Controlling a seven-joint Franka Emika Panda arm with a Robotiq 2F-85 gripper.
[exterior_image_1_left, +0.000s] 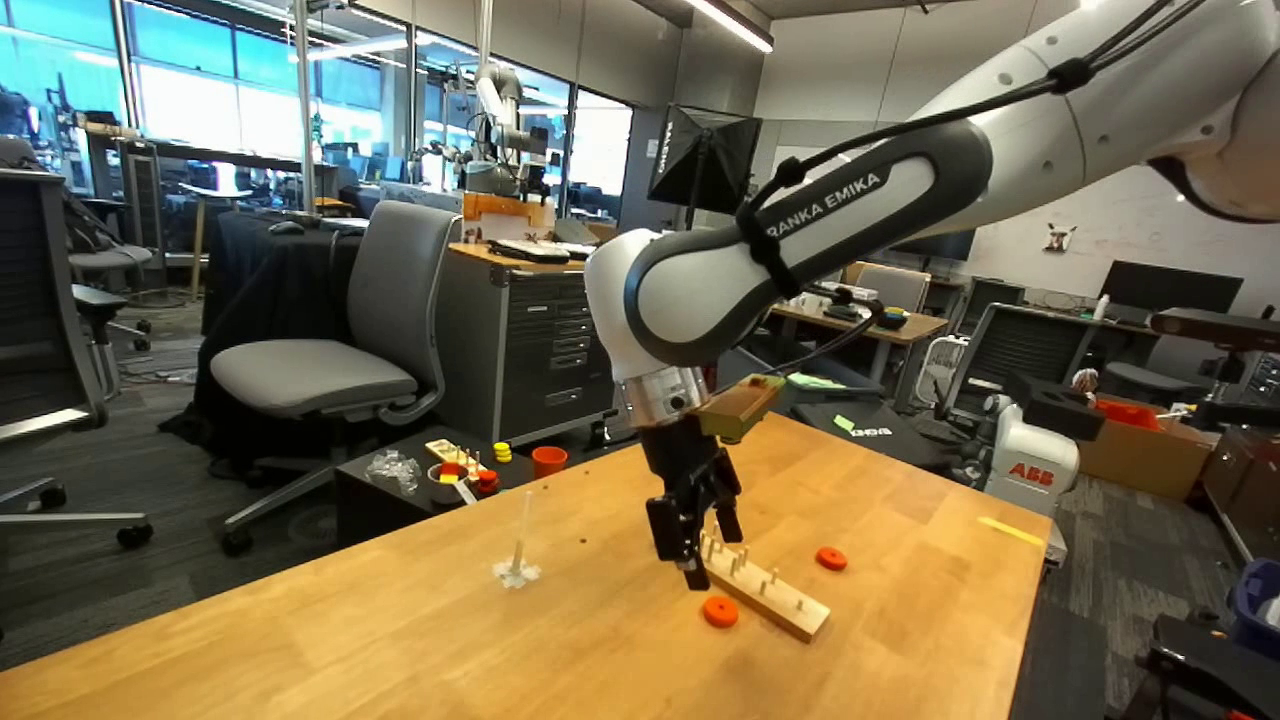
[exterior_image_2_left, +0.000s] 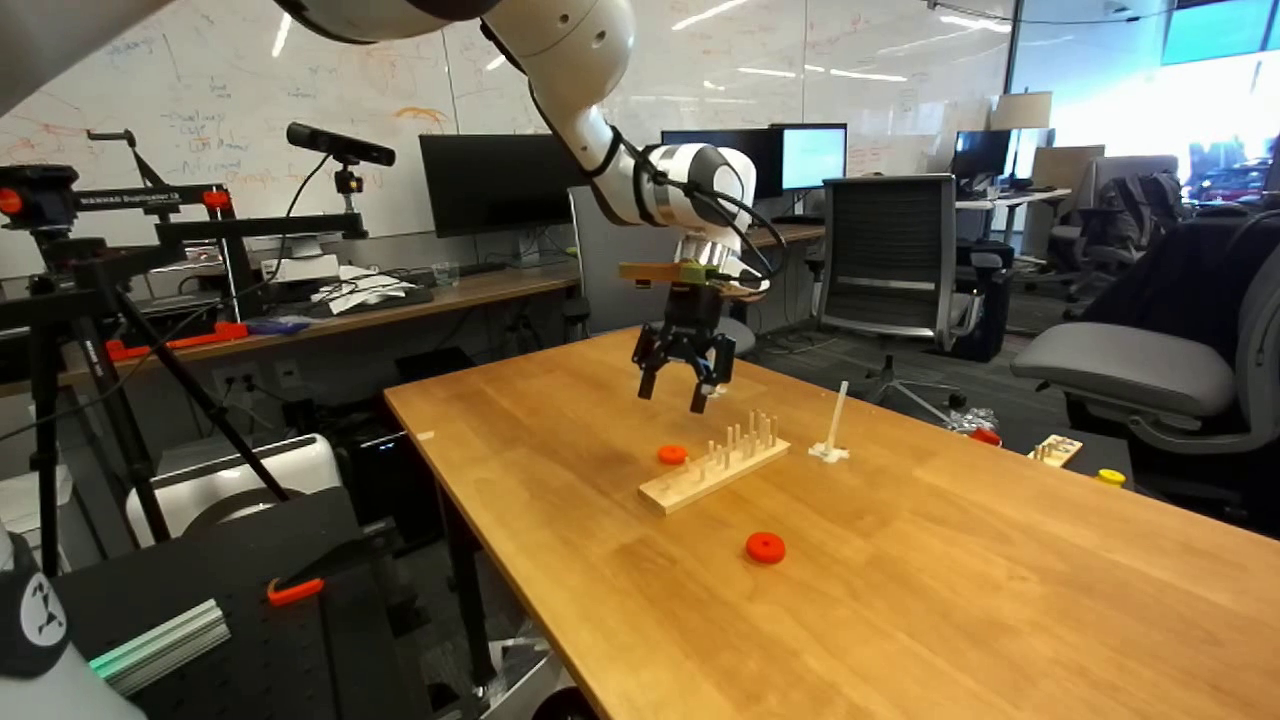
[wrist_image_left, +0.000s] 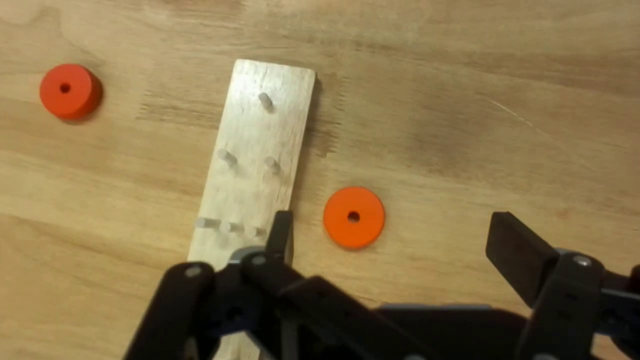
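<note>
My gripper points down above the table, its fingers wide apart and nothing between its fingers. In the wrist view an orange ring (wrist_image_left: 354, 217) lies flat on the wood, ahead of the gap and between the lines of the fingers. Beside it is the wooden peg board (wrist_image_left: 252, 129) with several upright pegs; the left finger covers part of its lower end. A second red-orange ring (wrist_image_left: 70, 91) lies on the board's other side. In exterior view 1 the gripper (exterior_image_1_left: 708, 548) hovers near the board's far end, with one ring (exterior_image_1_left: 720, 612) closer to the camera.
A thin upright rod (exterior_image_1_left: 521, 538) on a white base stands on the table (exterior_image_1_left: 360, 624), beyond the board's many-pegged end. Off the table, a low black side table holds another peg board (exterior_image_1_left: 453, 456) and a red cup (exterior_image_1_left: 549, 461). Much tabletop is bare.
</note>
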